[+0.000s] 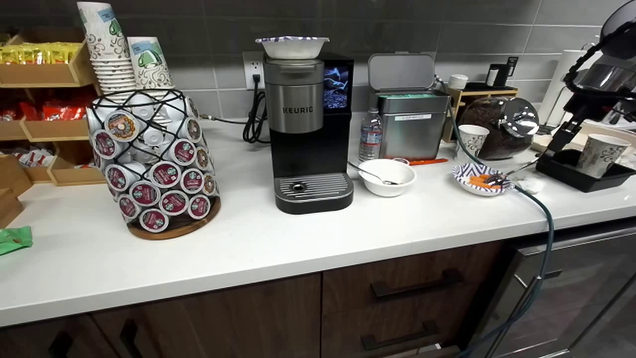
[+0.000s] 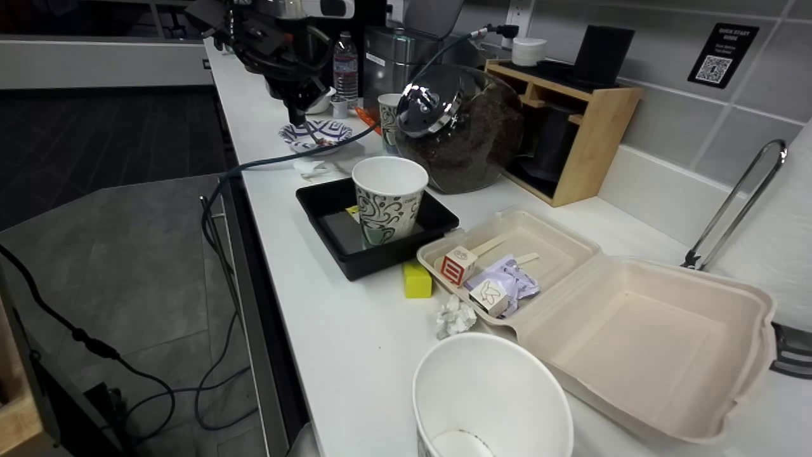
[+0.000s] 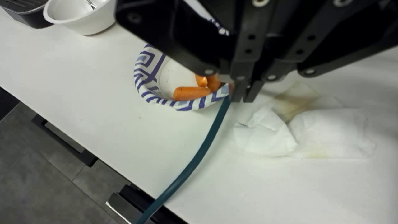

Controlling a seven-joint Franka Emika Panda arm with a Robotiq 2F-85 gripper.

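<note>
A metal spoon [image 1: 517,169] slants from my gripper [image 1: 541,156], which is shut on its handle end. The spoon's head rests among orange carrots [image 1: 481,181] in a small paper bowl [image 1: 461,173] with a purple-and-white patterned rim. From the other side, exterior view 2 has the gripper [image 2: 297,120] above the near part of that bowl [image 2: 335,131]. In the wrist view, the closed fingertips [image 3: 240,93] lie beside the bowl's rim [image 3: 142,80], with carrots [image 3: 190,93] inside it. The fingers hide most of the spoon there.
A teal hose [image 3: 197,156] crosses the counter close to the bowl. Crumpled white tissue [image 3: 324,130] lies beside it. A black tray [image 1: 581,179] holding a paper cup [image 1: 599,156] stands to the right, and a white bowl [image 1: 387,185] to the left.
</note>
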